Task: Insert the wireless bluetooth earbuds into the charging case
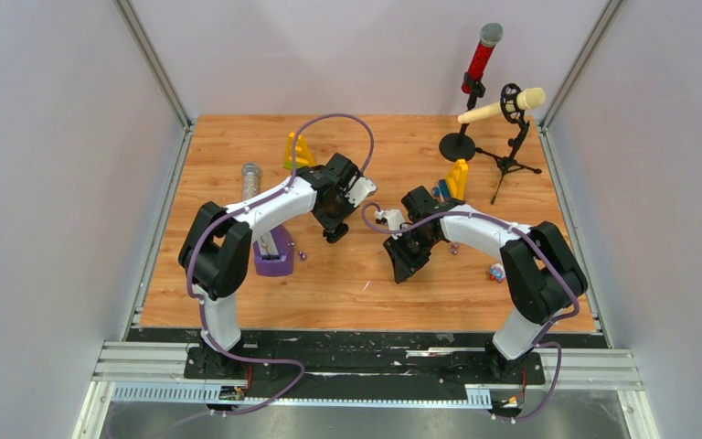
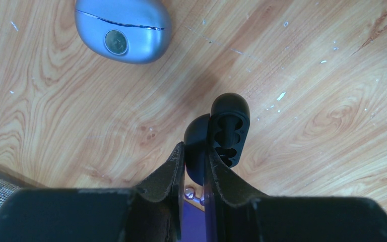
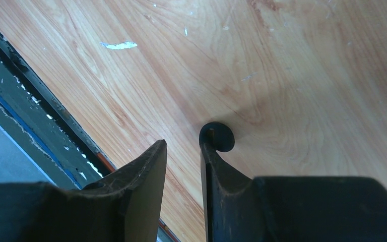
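The small black charging case has its lid open, showing dark hollows inside. My left gripper is shut on its lid side; in the top view the case is a small dark shape at the tip of that arm. A black earbud clings to the tip of the right finger in the right wrist view. My right gripper stands open, and its right finger overlaps the earbud's near edge. Nothing sits between the right fingers. I see no second earbud.
A rounded blue case-like object lies near the left gripper. A purple holder stands at left. Microphone stands occupy the back right, and a small colourful toy lies at right. The front middle of the table is clear.
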